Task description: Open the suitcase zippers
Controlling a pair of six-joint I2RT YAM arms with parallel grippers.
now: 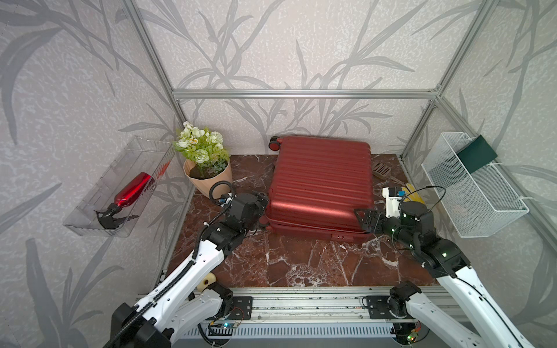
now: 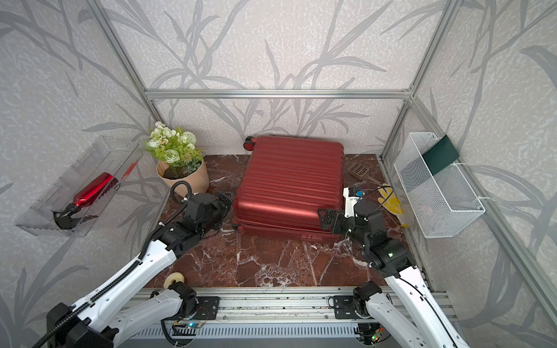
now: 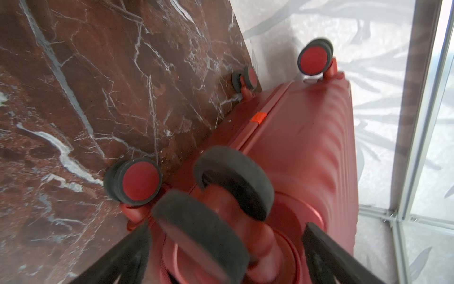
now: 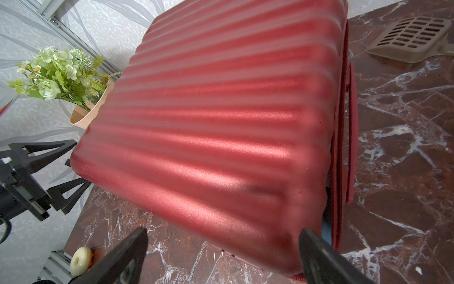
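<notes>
A red ribbed suitcase (image 1: 319, 179) lies flat on the marble table (image 1: 307, 264). My left gripper (image 1: 264, 206) is at its left front corner; in the left wrist view its open fingers straddle a black wheel (image 3: 198, 236), and an orange tab (image 3: 258, 117) shows on the seam. My right gripper (image 1: 365, 219) stands open by the right front corner; the right wrist view shows the ribbed shell between its fingers, the zipper tape (image 4: 337, 198) along that side and a side handle (image 4: 351, 142).
A potted plant (image 1: 206, 181) stands back left. A vented beige scoop (image 4: 406, 37) and a yellow glove (image 2: 391, 206) lie right of the suitcase. A donut (image 2: 173, 280) is at the front left. Baskets (image 1: 473, 203) hang on the walls. The front centre is clear.
</notes>
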